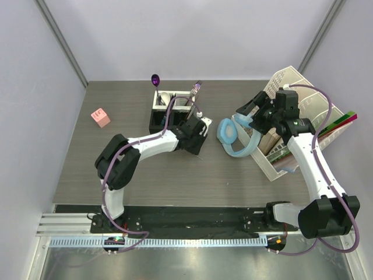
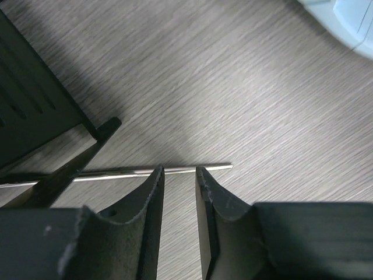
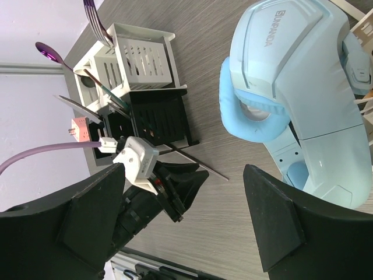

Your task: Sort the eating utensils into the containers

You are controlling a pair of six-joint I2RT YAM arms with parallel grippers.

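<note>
A two-part utensil caddy, white at the back and black in front, holds spoons, a purple ladle and forks. My left gripper is low at its front right. In the left wrist view its fingers stand apart over a thin metal stick lying on the table beside the black compartment; nothing shows held between them. My right gripper is raised over the light-blue appliance at the right, open and empty in the right wrist view.
The light-blue appliance stands right of the caddy. A large white rack with boards fills the right side. A pink cube lies at the left. The table's front area is clear.
</note>
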